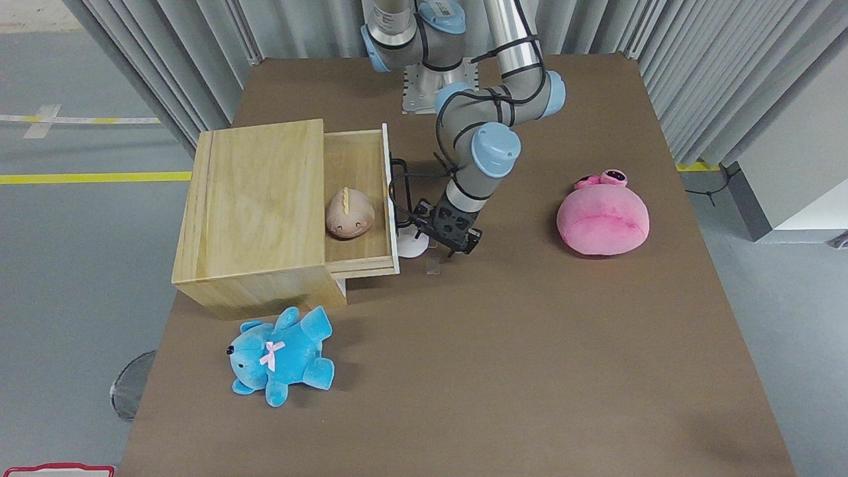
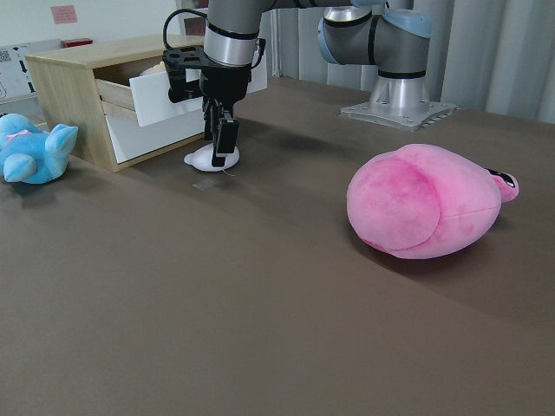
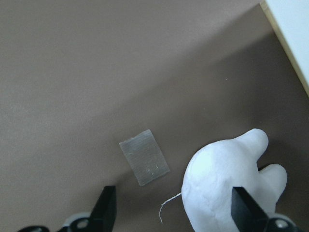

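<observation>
My gripper hangs low beside the drawer front, above a white plush toy (image 3: 217,179) on the table; its black fingers stand apart, open, in the wrist view, one overlapping the toy's image. The white toy (image 2: 208,158) lies under the gripper in the left view. The open drawer (image 1: 358,159) of the wooden cabinet (image 1: 254,199) holds a beige round plush (image 1: 350,214). Whether the fingers touch the white toy I cannot tell.
A blue bear (image 1: 282,358) lies in front of the cabinet; a pink plush (image 1: 600,218) sits to the right. A small tape patch (image 3: 144,157) is beside the white toy. The front middle of the table (image 1: 517,366) is clear.
</observation>
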